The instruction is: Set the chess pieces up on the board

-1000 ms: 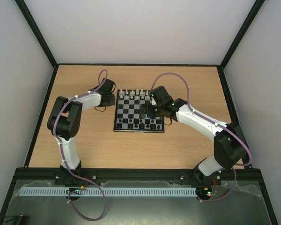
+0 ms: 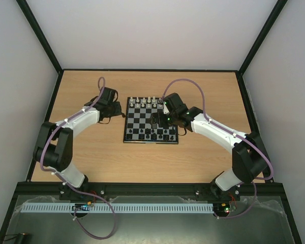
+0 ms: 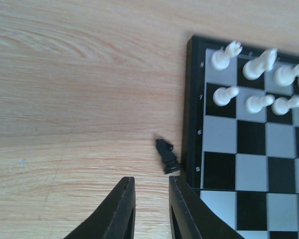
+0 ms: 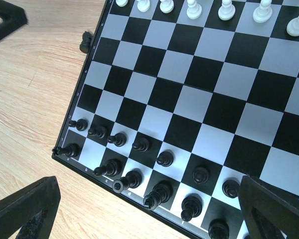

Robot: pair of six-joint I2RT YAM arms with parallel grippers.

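The chessboard [image 2: 142,122] has white pieces [image 3: 222,59] along the back and black pieces [image 4: 132,180] in front. A loose black piece [image 3: 167,155] lies on its side on the wood just outside the board's left edge. My left gripper is above the table beside it, part open, nothing between its fingers. My right gripper stands open over the board's right part, above the black pieces.
Bare wooden table [image 2: 91,152] surrounds the board, with free room in front and behind. Dark frame rails edge the table.
The left arm has drawn back leftward, its gripper moving a little away from the board. The right arm has not visibly moved.
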